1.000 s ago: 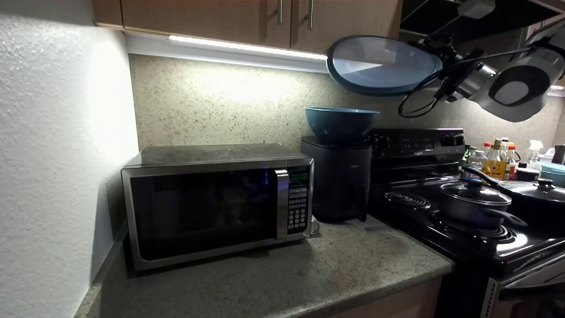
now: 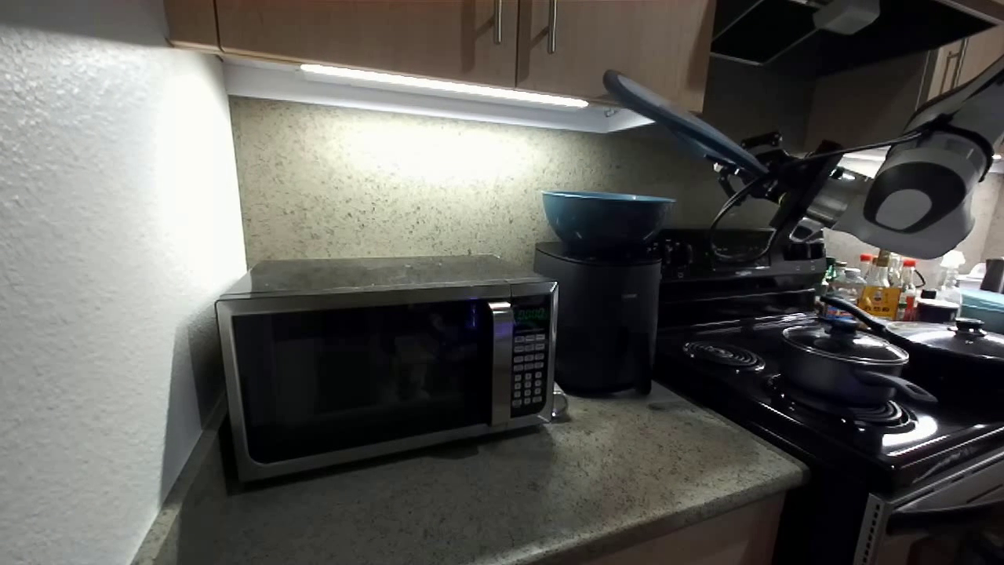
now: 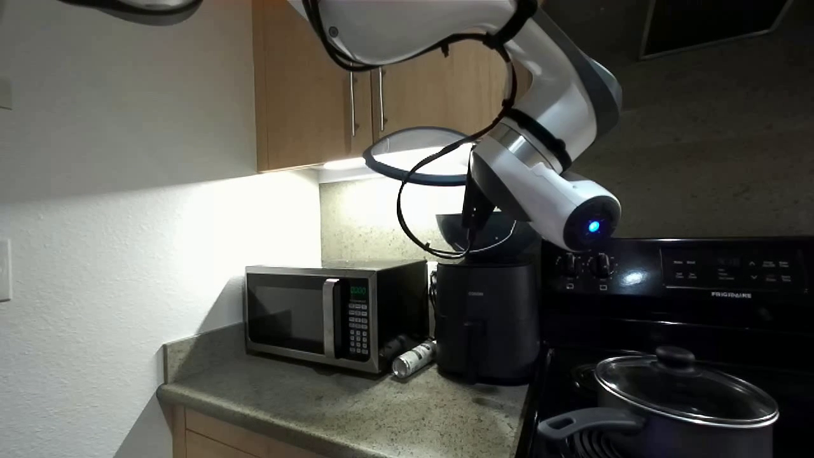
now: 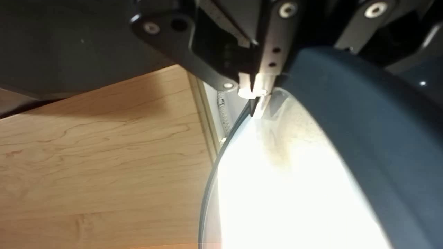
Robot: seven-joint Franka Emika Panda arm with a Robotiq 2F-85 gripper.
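A large round lid (image 2: 682, 127) with a clear centre and a dark blue rim hangs in the air, steeply tilted and nearly edge-on in exterior view 1. My gripper is shut on its edge. In exterior view 2 the lid (image 3: 385, 164) appears as a flattened oval to the left of the wrist, and the arm hides part of the gripper. Below the lid, and apart from it, a blue bowl (image 2: 607, 221) rests on top of a black air fryer (image 2: 602, 320).
Wooden cupboards (image 2: 376, 38) with a lit strip hang close to the lid's upper end. A microwave (image 2: 386, 367) stands left of the fryer, a can (image 3: 416, 359) lying between them. To the right is the stove with a lidded pot (image 2: 842, 358). The front counter (image 2: 602, 471) is clear.
The lid has turned from a broad oval facing the camera to a thin, slanted edge, its gripped end lower. My gripper has moved down and slightly left, still holding it.
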